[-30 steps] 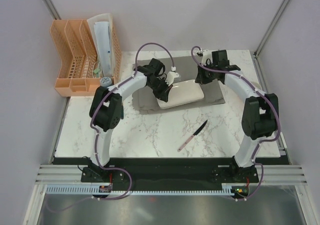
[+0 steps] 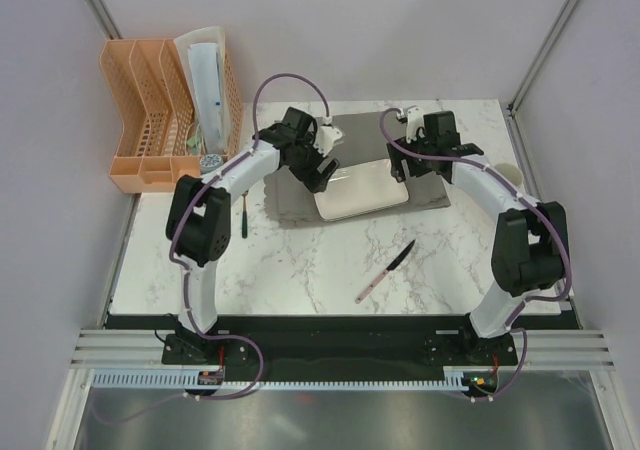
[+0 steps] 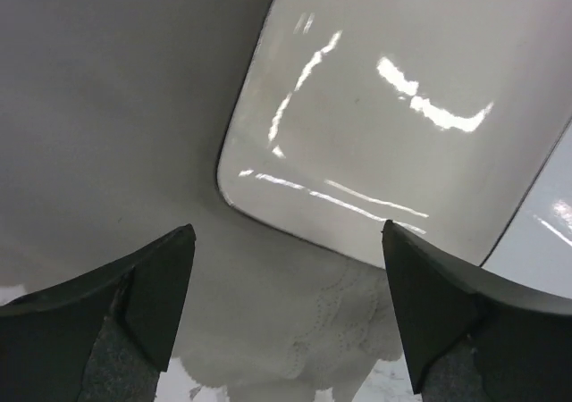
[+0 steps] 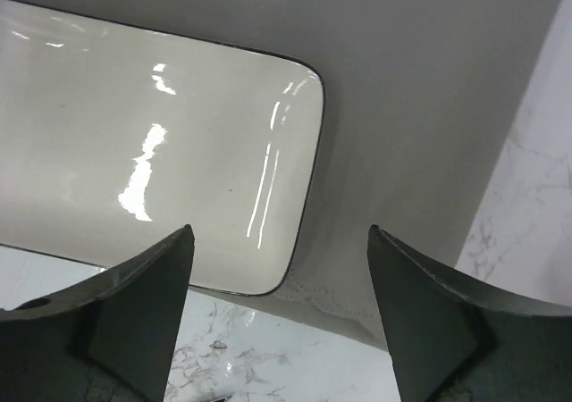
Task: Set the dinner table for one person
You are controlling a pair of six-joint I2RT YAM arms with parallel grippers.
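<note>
A white rectangular plate (image 2: pixel 360 194) with a dark edge lies at a slant on the grey placemat (image 2: pixel 290 205). At its left end my left gripper (image 2: pixel 322 174) is open; in the left wrist view the plate's corner (image 3: pixel 357 152) shows beyond the spread fingers (image 3: pixel 161 286). Over the right end stands my right gripper (image 2: pixel 408 162), likewise open, with nothing between its fingers. The plate's rounded end (image 4: pixel 241 196) shows in the right wrist view. A knife (image 2: pixel 386 271) with a pink handle lies on the table in front of the placemat.
An orange slatted rack (image 2: pixel 150 110) stands at the back left, holding a pale blue and white item (image 2: pixel 207 85). A thin dark utensil (image 2: pixel 244 217) lies left of the placemat. A cream round object (image 2: pixel 508 176) sits at the right edge. The table's front left is clear.
Both grippers have opened wide and drawn apart, the left one moving left and the right one shifting slightly. The plate lies about where it was.
</note>
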